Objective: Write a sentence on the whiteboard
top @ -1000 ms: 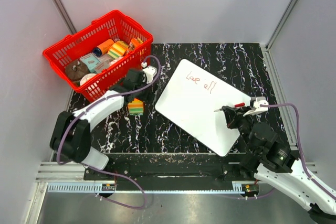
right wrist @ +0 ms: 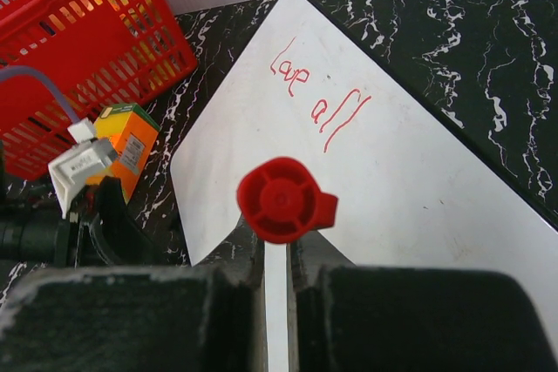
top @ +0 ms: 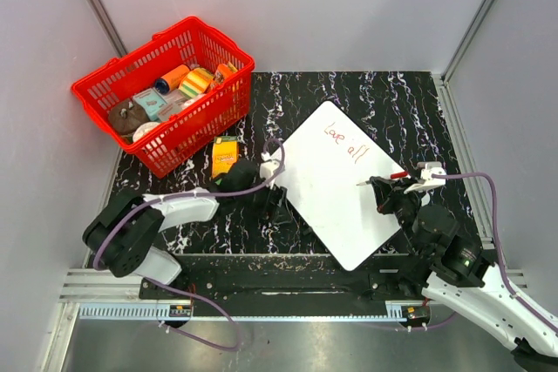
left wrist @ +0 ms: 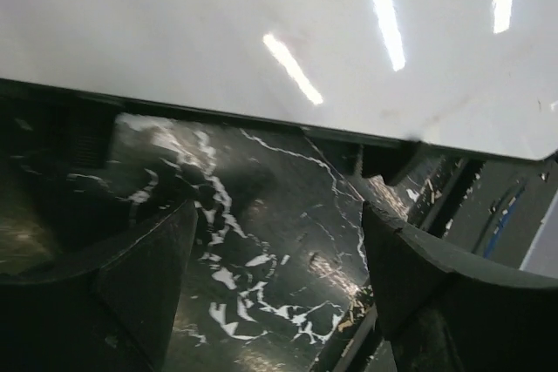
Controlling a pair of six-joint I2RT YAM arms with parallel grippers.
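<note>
The whiteboard (top: 327, 176) lies slanted on the dark marbled table, with red handwriting (top: 347, 142) in its upper part that reads "Love all". My right gripper (top: 377, 186) is over the board's right side, shut on a marker (right wrist: 286, 199) whose red end faces the wrist camera; the white barrel (right wrist: 275, 302) runs down between the fingers. Beside the board's lower left edge, my left gripper (top: 277, 201) stands open. In the left wrist view, only marbled tabletop shows between its fingers, and the whiteboard's edge (left wrist: 261, 119) crosses ahead of them.
A red basket (top: 205, 106) full of assorted items stands at the back left. Between it and my left arm is a yellow-orange box (top: 224, 154). Dark tabletop (top: 388, 98) is bare behind the board on the right.
Over the last second the whiteboard has turned. Over the last second my left gripper has moved toward the front, beside the board's left edge. The right arm has stayed put.
</note>
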